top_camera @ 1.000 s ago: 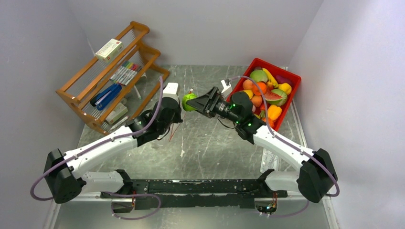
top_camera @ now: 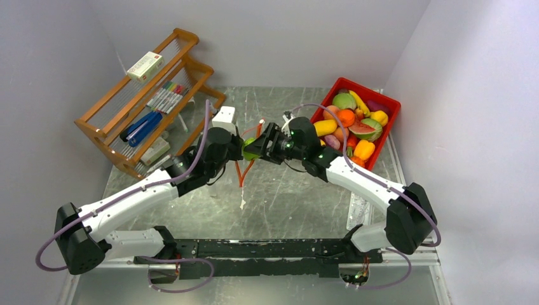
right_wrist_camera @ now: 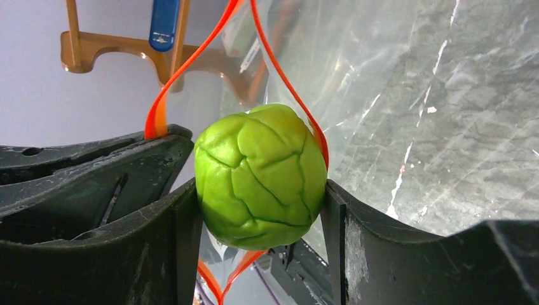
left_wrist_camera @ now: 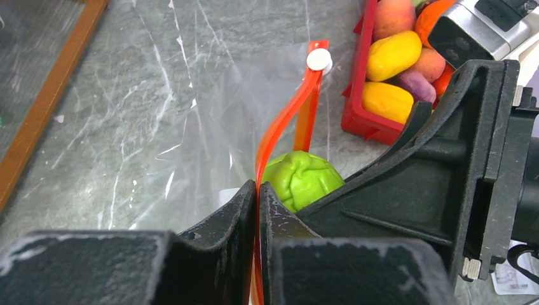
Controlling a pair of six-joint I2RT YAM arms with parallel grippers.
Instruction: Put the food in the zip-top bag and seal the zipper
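Observation:
A clear zip top bag [left_wrist_camera: 210, 140] with an orange zipper rim [left_wrist_camera: 273, 130] hangs from my left gripper, which is shut on one side of that rim. The bag's mouth stands open in the right wrist view, its two orange edges [right_wrist_camera: 289, 86] spread apart. My right gripper is shut on a green, veined toy cabbage [right_wrist_camera: 260, 175]. The cabbage is at the mouth, between the two edges; how far inside it reaches cannot be told. The fingertips [right_wrist_camera: 175, 136] of the left gripper are right beside it. From above, both grippers nearly meet around the cabbage [top_camera: 250, 149].
A red bin [top_camera: 395, 117] full of toy fruit and vegetables stands at the back right. At the back left is a wooden rack [top_camera: 202, 68] with markers, blue-handled tools and boxes. The grey tabletop [top_camera: 286, 210] in front is clear.
My right gripper has moved left and slightly down with the cabbage, closer to the left gripper. More of the orange rim shows, spread wider. The left arm has shifted slightly.

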